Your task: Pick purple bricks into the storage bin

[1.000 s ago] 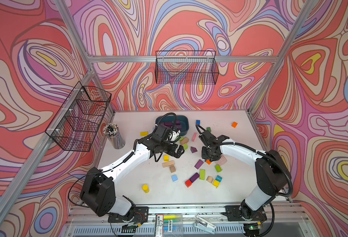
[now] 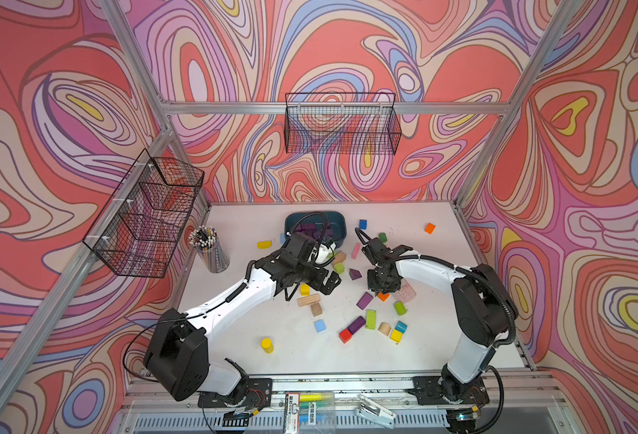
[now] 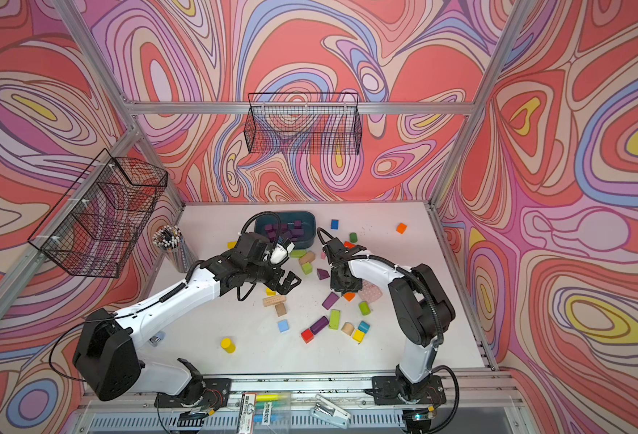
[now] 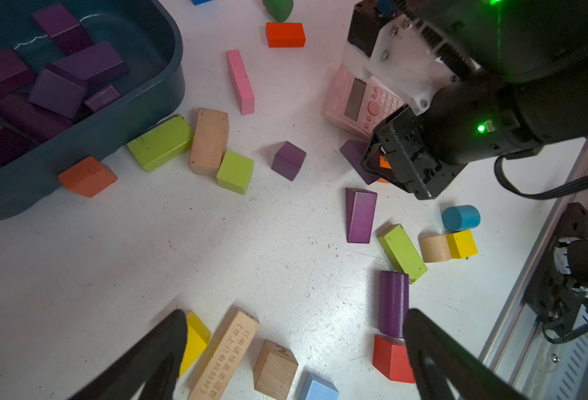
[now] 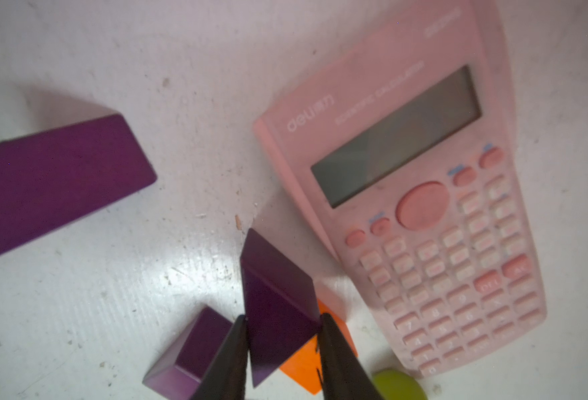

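Note:
The dark storage bin (image 4: 168, 86) holds several purple bricks at the back centre. My right gripper has its fingers on either side of a dark purple prism (image 5: 273, 286) beside an orange brick and a pink calculator; whether they grip it is unclear. Other purple pieces lie on the table: a small cube (image 4: 288, 160), a long brick (image 4: 360, 214) and a cylinder (image 4: 394, 303). My left gripper (image 2: 324, 279) hangs open over the table in front of the bin, its fingers blurred in the left wrist view, nothing between them.
Green, yellow, red, blue and wooden blocks are scattered round both grippers. The pink calculator (image 5: 394, 133) lies under the right arm. A pen holder (image 2: 214, 253) stands at the left; wire baskets hang on the frame. The front left table is fairly clear.
The right arm has shifted slightly left, its elbow most visibly. The left arm has moved a little right and down.

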